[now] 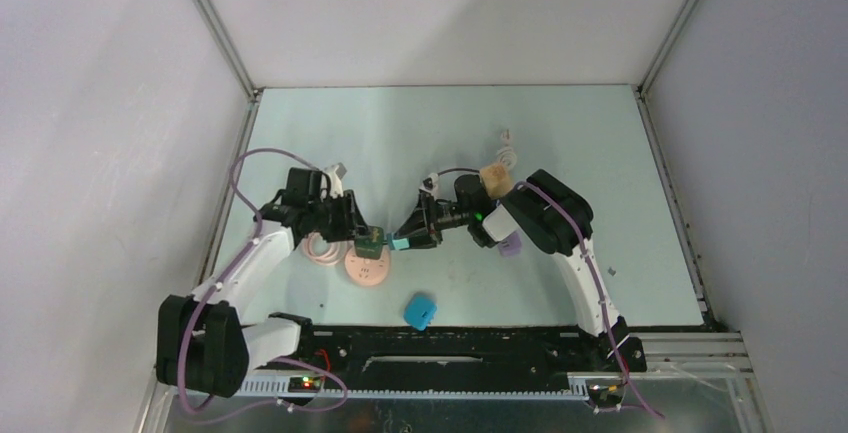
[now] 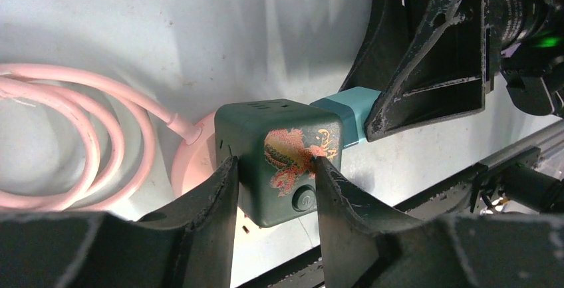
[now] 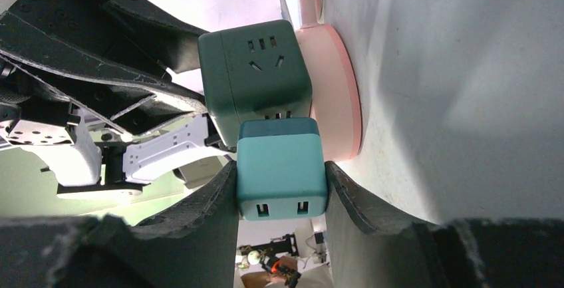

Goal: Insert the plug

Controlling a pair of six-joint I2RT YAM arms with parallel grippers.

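Note:
My left gripper has its fingertips against a dark green cube socket (image 2: pixel 279 161) with a dragon print, sitting on the round pink power strip (image 1: pixel 366 271). In my right gripper is a teal plug block (image 3: pixel 279 168), gripped between the fingers. The teal block's dark end meets the green cube's lower slotted face in the right wrist view; whether it is seated in the slots cannot be told.
A blue block (image 1: pixel 419 310) lies near the front edge. A tan block (image 1: pixel 495 178), a purple piece (image 1: pixel 509 245) and a white cable (image 1: pixel 506 153) lie around my right arm. The back of the table is clear.

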